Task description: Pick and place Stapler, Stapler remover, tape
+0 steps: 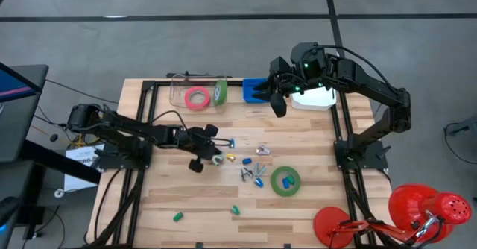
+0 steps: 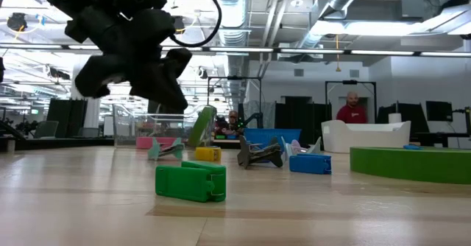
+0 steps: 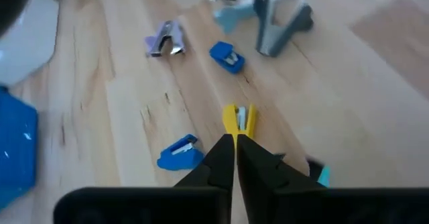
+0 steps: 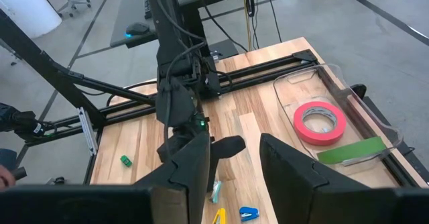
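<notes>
Seen in the left wrist view, my left gripper is shut with nothing between its fingers, its tips just in front of a yellow stapler (image 3: 240, 119). A blue stapler (image 3: 179, 155) lies to one side, another blue stapler (image 3: 228, 57) farther off, near a purple stapler remover (image 3: 166, 38). Grey removers (image 1: 246, 173) sit mid-table; a pale remover (image 1: 217, 159) is close beside the left gripper. Two green staplers (image 1: 178, 216) lie toward the front. A green tape roll (image 1: 285, 193) rests flat around small items. My right gripper stands open and empty above the bins.
At the back, a clear box (image 1: 176, 100) holds pink tape (image 1: 197, 106) and green tape (image 1: 220, 92). A blue bin (image 1: 253, 83) and a white bin (image 1: 319, 100) stand near the right arm. A red lamp (image 1: 417, 208) occupies the front right corner. The front-middle table is mostly bare.
</notes>
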